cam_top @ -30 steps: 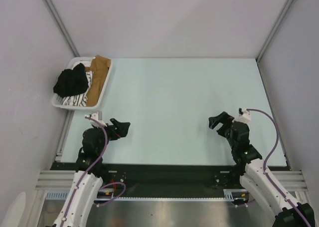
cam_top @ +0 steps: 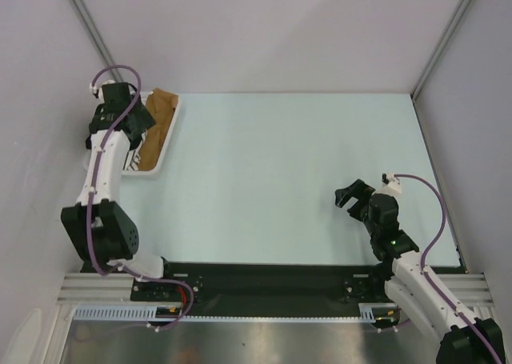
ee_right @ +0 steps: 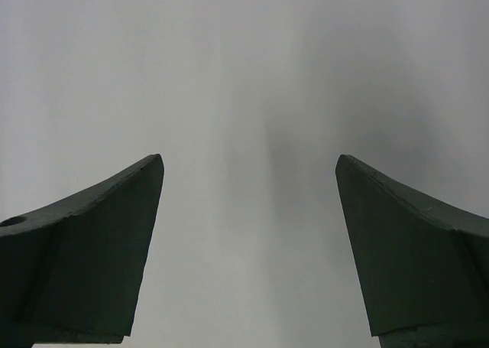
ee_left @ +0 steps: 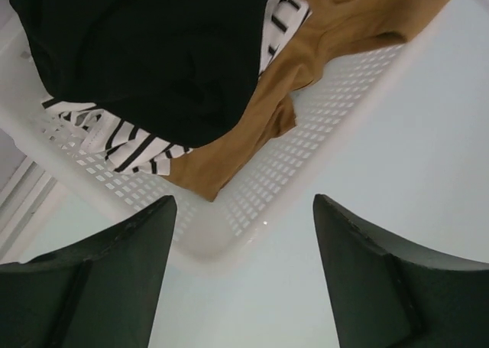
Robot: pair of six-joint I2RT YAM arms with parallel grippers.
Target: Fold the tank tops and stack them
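A white basket (ee_left: 328, 134) at the table's left back holds a black top (ee_left: 153, 50), a striped top (ee_left: 134, 141) and a brown top (cam_top: 163, 108). My left gripper (cam_top: 134, 120) hangs over the basket, partly covering it in the top view; in its wrist view the fingers (ee_left: 107, 279) stand apart with nothing between them, above the basket's near corner. My right gripper (cam_top: 346, 194) stands open over bare table at the right, nothing between its fingers.
The pale table (cam_top: 264, 172) is otherwise bare across the middle and back. Grey walls and metal rails border it at the sides and back.
My left arm has swung from the front left of the table up over the basket. My right arm and the tops look unmoved.
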